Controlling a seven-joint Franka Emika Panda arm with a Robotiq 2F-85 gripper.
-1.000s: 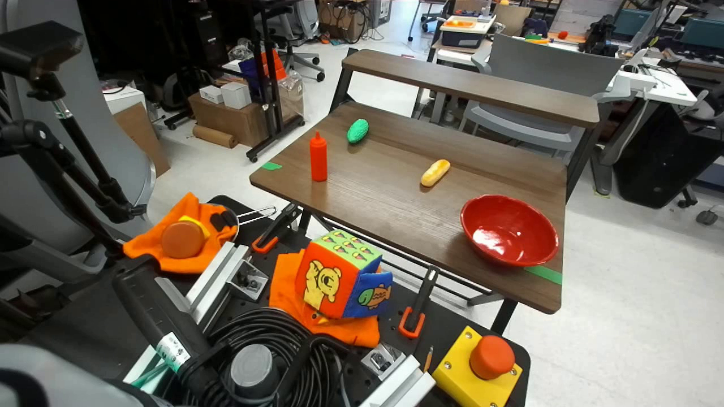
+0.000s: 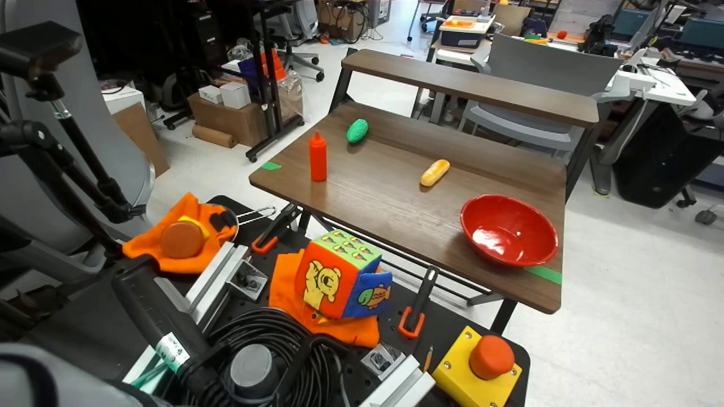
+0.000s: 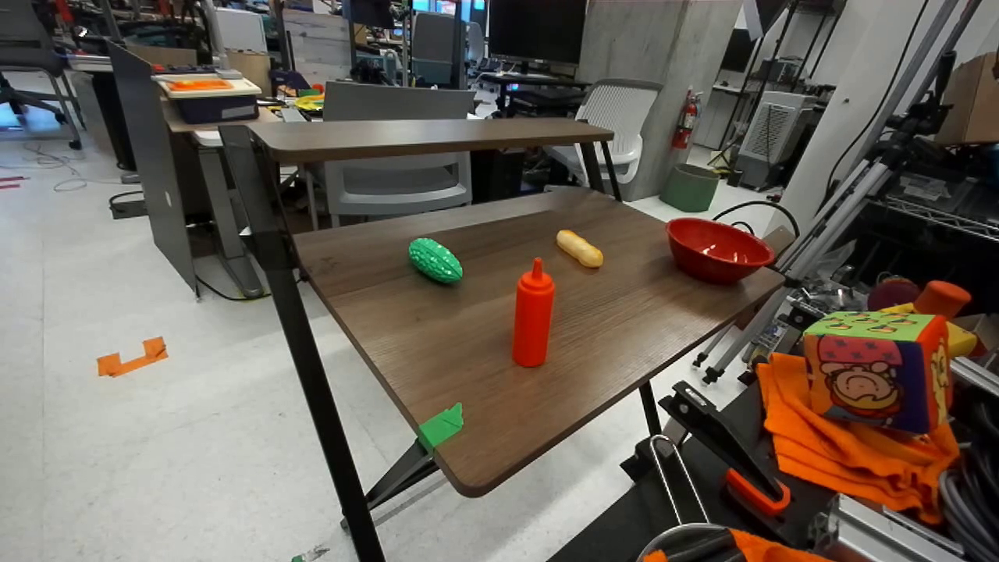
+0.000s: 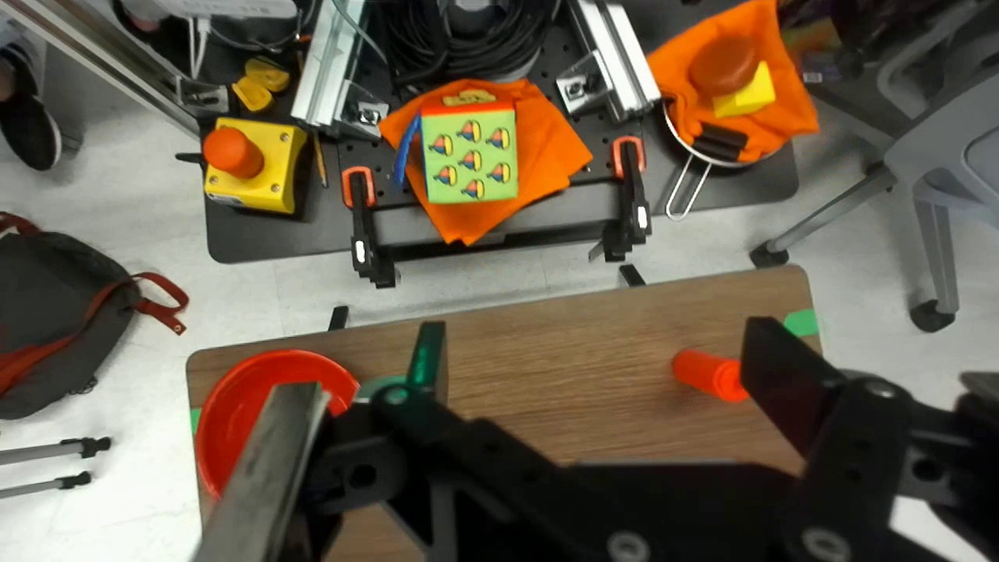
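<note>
In the wrist view my gripper is open, its two dark fingers wide apart, with nothing held between them. Below it lies the brown table. An upright red squeeze bottle stands near one end, and in the wrist view the bottle shows beside the right finger. A green bumpy vegetable-like object and a yellow-brown elongated piece lie apart on the tabletop. At the other end sits a red bowl, empty inside. Neither exterior view includes the gripper.
A raised shelf runs along the table's far side. Across a gap from the near edge, a black base carries a soft picture cube, a yellow box with a red button and coiled cables. The tabletop's middle is mostly bare.
</note>
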